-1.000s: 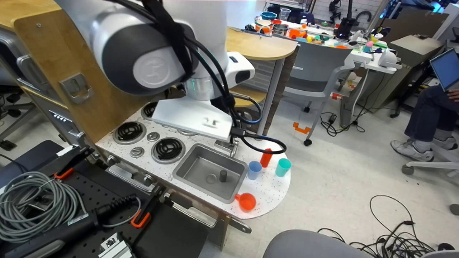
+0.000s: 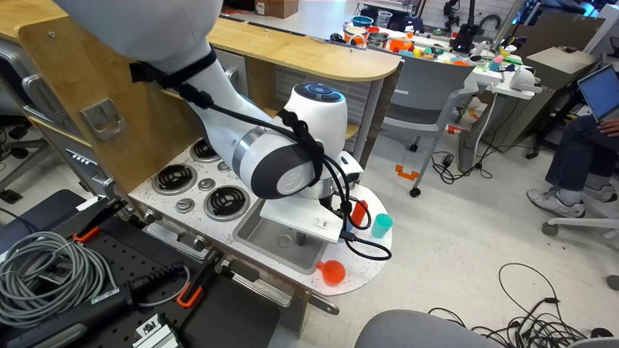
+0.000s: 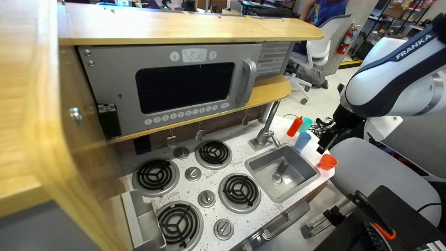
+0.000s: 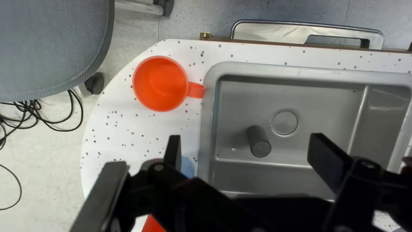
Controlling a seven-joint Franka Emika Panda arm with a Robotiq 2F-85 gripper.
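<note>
Over the sink side of the counter, my gripper is open, its two dark fingers well apart and empty. Between and beyond them, in the wrist view, lies the grey sink [image 4: 210, 116] with a dark grey cylinder [image 4: 259, 143] in it. An orange-red cup with a handle [image 4: 160, 83] stands on the counter's rounded end, its handle towards the sink. Partly behind one finger shows a blue cup [image 4: 188, 167]. A red bottle [image 3: 295, 126] and a teal cup [image 3: 305, 124] stand behind the blue cup in exterior view 2. The arm hides the gripper in exterior view 1.
Left of the sink in exterior view 2 are several black burners [image 3: 213, 152] and knobs. A faucet [image 3: 267, 127] rises at the sink's back edge, below a wooden shelf [image 3: 267, 92] and a microwave door [image 3: 184, 85]. A grey chair [image 4: 50, 46] stands close to the counter's rounded end.
My arm has come lower and moved right, over the sink, in exterior view 1. It now covers the faucet and most of the blue cup there. The cups and bottle have not visibly moved.
</note>
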